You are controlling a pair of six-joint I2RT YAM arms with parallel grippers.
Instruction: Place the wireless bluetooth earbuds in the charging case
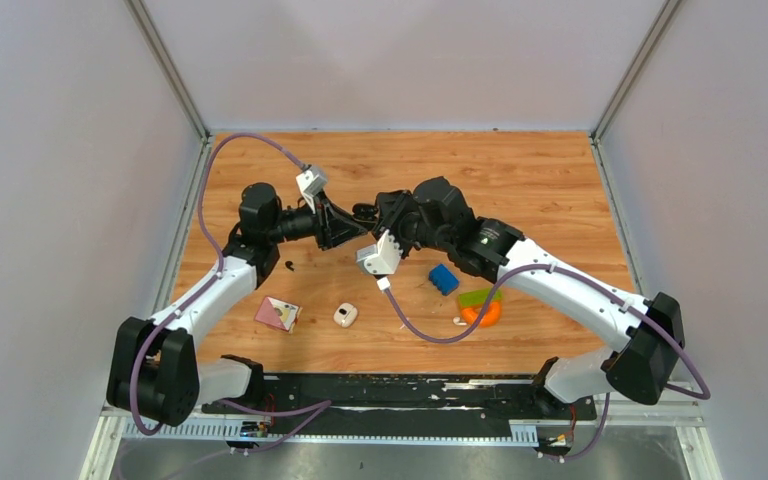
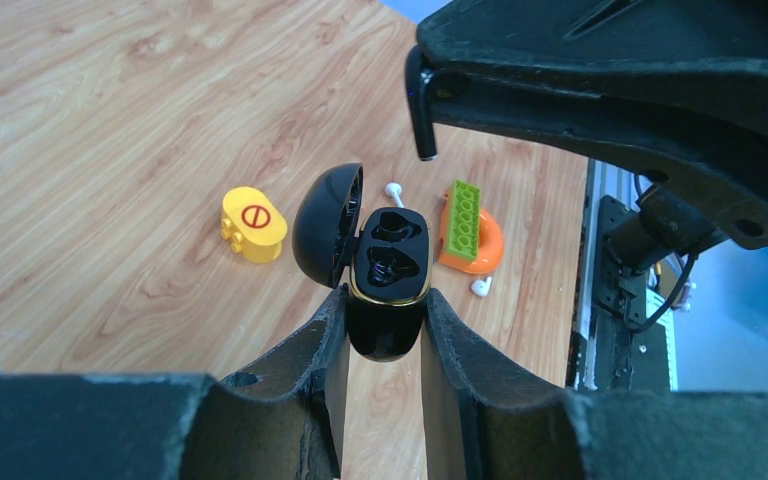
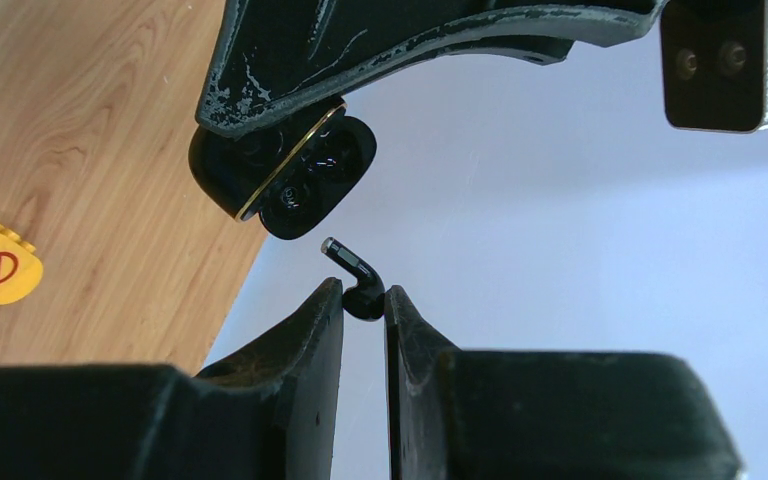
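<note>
My left gripper is shut on the open black charging case (image 2: pixel 390 260), lid up, held in the air near the middle of the workspace (image 1: pixel 365 214). My right gripper is shut on a black earbud (image 3: pixel 358 268), stem tilted up toward the case (image 3: pixel 310 175), a short gap away from it. In the left wrist view the right gripper's dark body reaches in from the upper right, above the case. A small black piece (image 1: pixel 289 265), likely the other earbud, lies on the table left of middle.
On the wooden table (image 1: pixel 520 170) lie a pink card (image 1: pixel 278 312), a white case (image 1: pixel 345 314), a blue block (image 1: pixel 443 279), a green block (image 1: pixel 479 297), an orange ring (image 1: pixel 483 316) and a yellow piece (image 2: pixel 253 225). The back of the table is clear.
</note>
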